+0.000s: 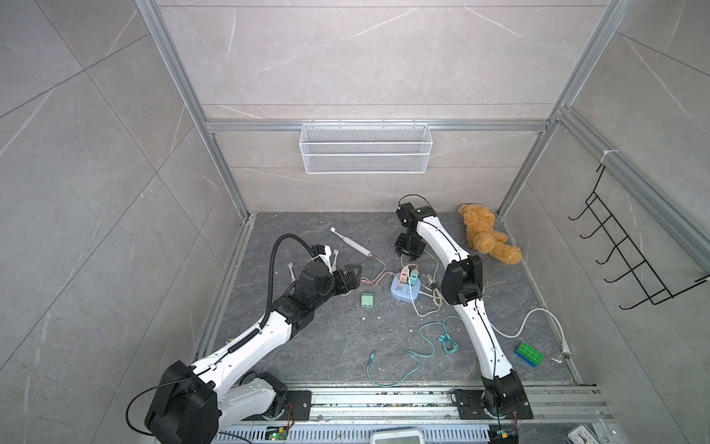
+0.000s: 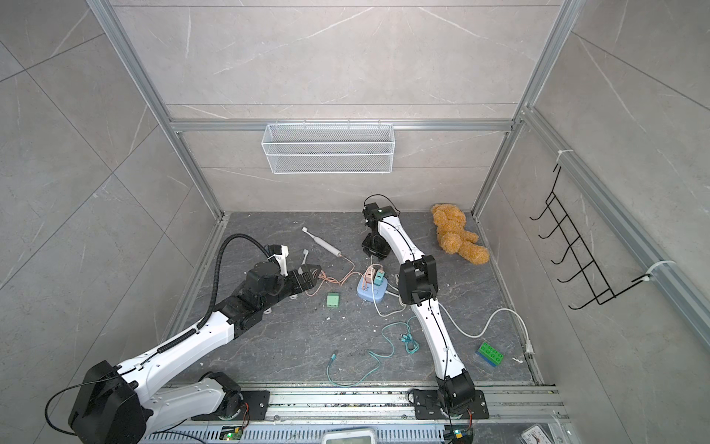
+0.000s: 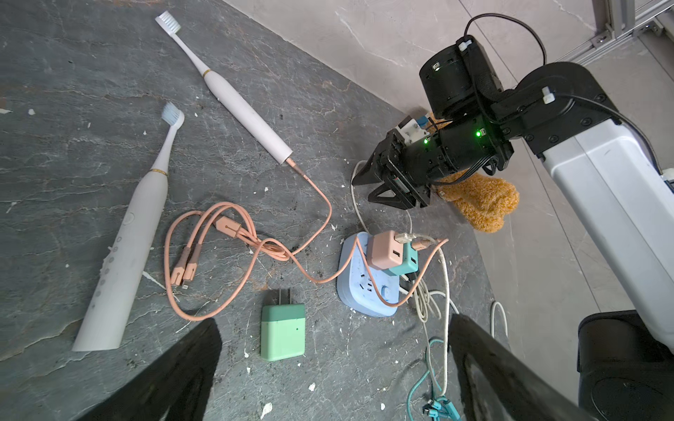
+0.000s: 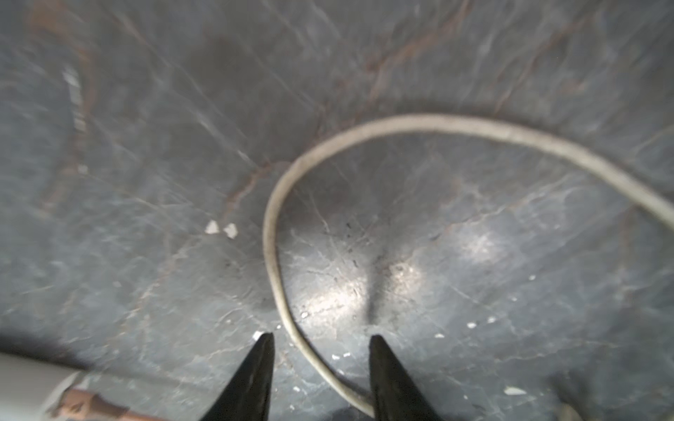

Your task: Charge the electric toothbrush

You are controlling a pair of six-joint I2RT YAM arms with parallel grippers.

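Observation:
Two white electric toothbrushes lie at the back left: one [image 3: 249, 119] has a pink cable at its base, the other [image 3: 123, 259] lies nearer my left gripper, which hangs open above them. A blue power strip [image 3: 365, 287] holds pink [image 3: 382, 249] and teal [image 3: 400, 266] adapters with cables. A green charger [image 3: 282, 333] lies in front, prongs out. My right gripper is part open, low over a white cable [image 4: 273, 245] on the grey floor, behind the power strip; no object shows held.
A brown teddy bear [image 1: 484, 229] lies at the back right. A teal cable [image 1: 414, 355] and a green block [image 1: 529, 353] lie at the front. A mesh basket [image 1: 364, 148] and a black hook rack [image 1: 628, 251] hang on the walls.

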